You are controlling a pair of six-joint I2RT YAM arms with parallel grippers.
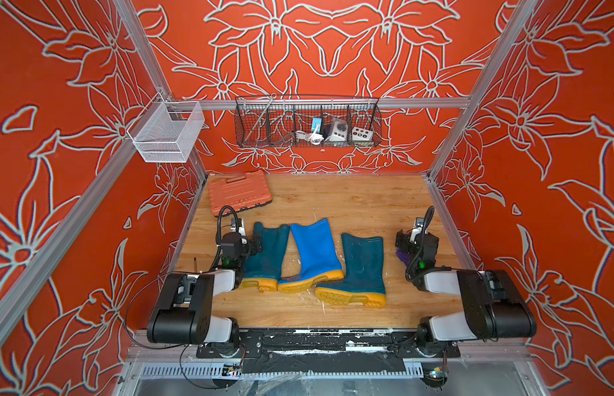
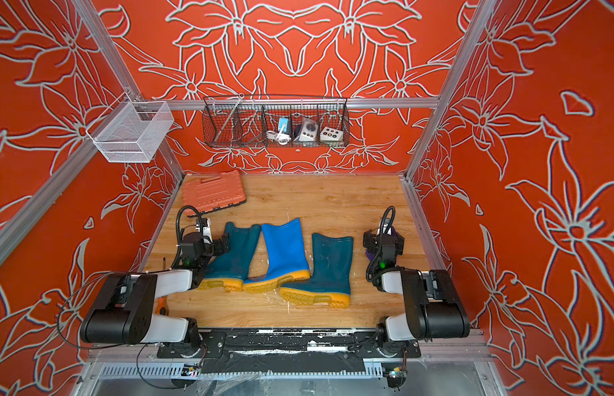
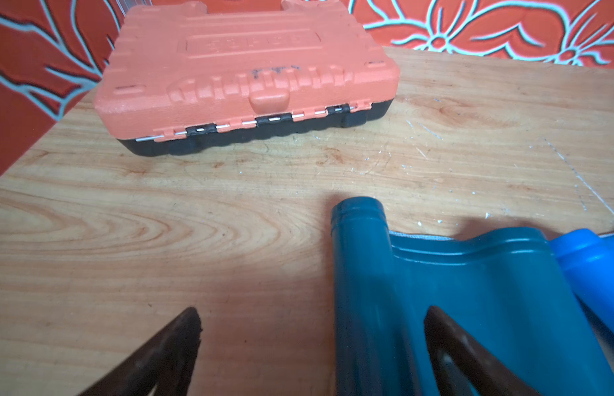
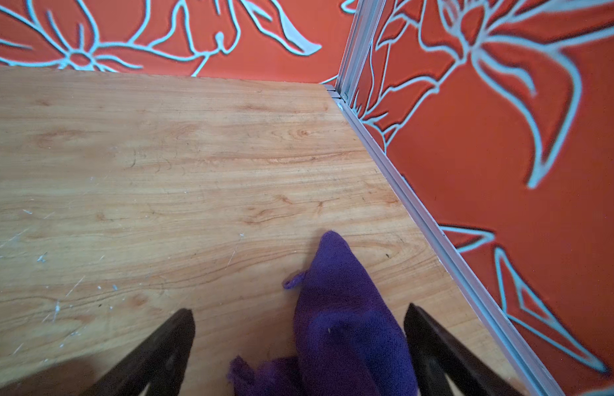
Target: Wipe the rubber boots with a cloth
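Three rubber boots with yellow soles lie on the table: a teal boot (image 1: 270, 249) on the left, a blue boot (image 1: 313, 250) in the middle and another teal boot (image 1: 363, 262) on the right. My left gripper is open above the left teal boot's shaft edge, holding nothing. On the right side lies a crumpled purple cloth (image 4: 350, 330), mostly hidden under the arm in the top views. My right gripper stands open over it, with the cloth below and between its fingers but not gripped.
An orange case (image 1: 239, 191) sits at the back left. Behind the table hangs a black wire basket (image 1: 307, 124) with small items, and a white basket (image 1: 168, 135) is on the left frame. The table's back middle and back right are clear.
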